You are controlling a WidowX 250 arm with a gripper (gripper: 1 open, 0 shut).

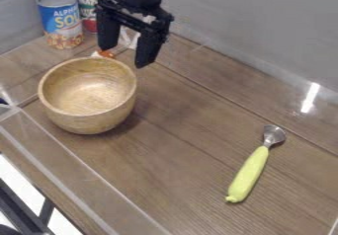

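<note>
A black gripper (128,43) hangs from the top of the camera view, its two fingers spread wide apart just behind and above a beige bowl (89,96). The bowl is empty. Behind the fingers a small white and orange object (106,53) is partly hidden. A peeler-like utensil with a pale green handle (248,172) and metal head lies on the right of the wooden counter.
An Alpha soup can (61,20) and a red can (90,0) stand in the back left corner. A white wall runs along the back. The middle and front of the counter are clear.
</note>
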